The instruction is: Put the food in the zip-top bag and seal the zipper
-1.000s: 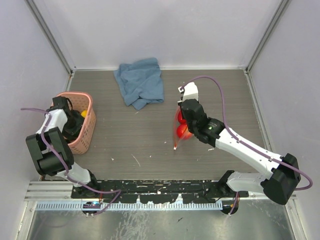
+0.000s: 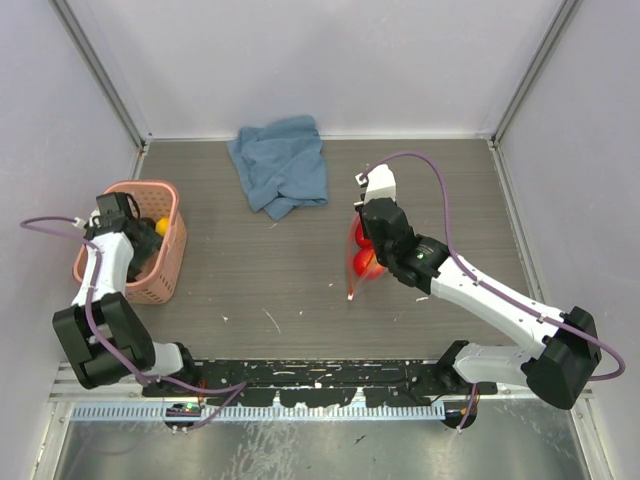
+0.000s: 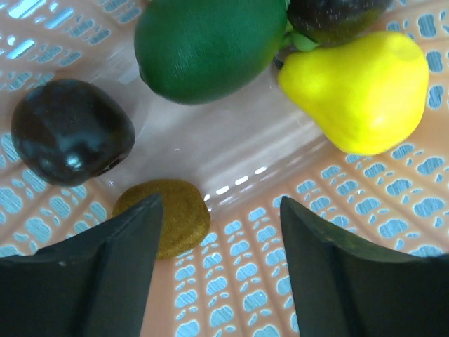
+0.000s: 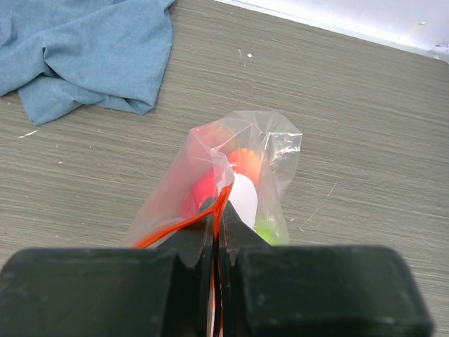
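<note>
My left gripper is inside the pink basket (image 2: 165, 275), its fingers apart above a brown food item (image 3: 175, 217). Also in the basket are a dark round fruit (image 3: 70, 133), a green fruit (image 3: 207, 49), a yellow pear (image 3: 358, 91) and another dark fruit (image 3: 337, 14). My right gripper is shut on the rim of the clear zip bag (image 4: 168, 196), which holds red food (image 2: 368, 262) and, in the right wrist view, white and light green items, partly hidden.
A blue cloth (image 2: 280, 170) lies at the back middle. The grey work surface between basket and bag is clear. Walls bound the sides and back.
The left arm has shifted a little within the basket, its upper part moving leftward in the top view. The right arm has stayed still.
</note>
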